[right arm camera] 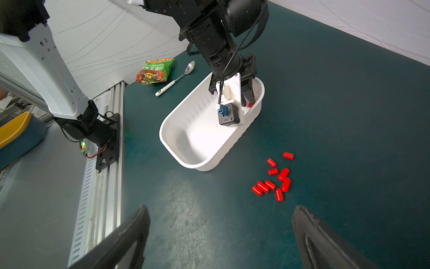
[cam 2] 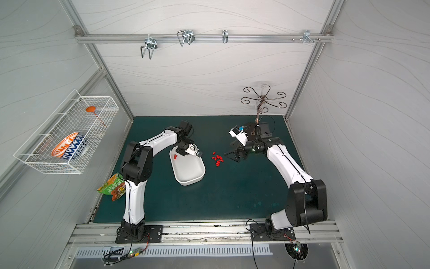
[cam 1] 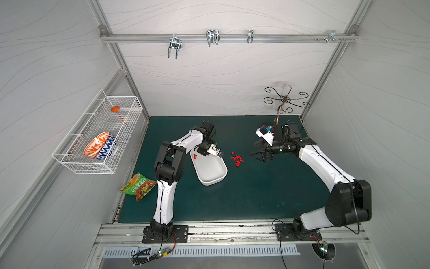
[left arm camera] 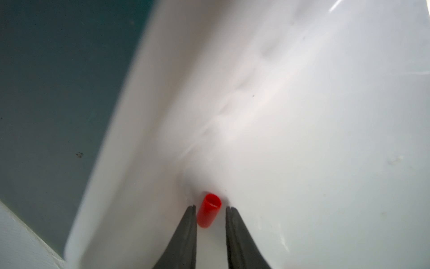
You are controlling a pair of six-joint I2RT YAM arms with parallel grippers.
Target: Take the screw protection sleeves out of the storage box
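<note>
A white storage box [cam 1: 209, 172] stands left of the table's middle. My left gripper is down inside its far end, open, with one red sleeve [left arm camera: 208, 211] between the fingertips; a narrow gap shows on the right of it. In the top left view, a few red sleeves [cam 1: 194, 156] lie in the box's far left corner, beside the left arm. Several loose red sleeves [right arm camera: 279, 194] form a cluster on the table, right of the box. My right gripper hangs open and empty to the right of that cluster.
A snack bag [cam 1: 138, 186] lies at the table's left edge, with a spoon [right arm camera: 175, 85] beside it. A wire basket [cam 1: 98, 139] hangs on the left wall. A scrolled metal rack [cam 1: 285, 99] stands behind the right arm. The table's front middle is clear.
</note>
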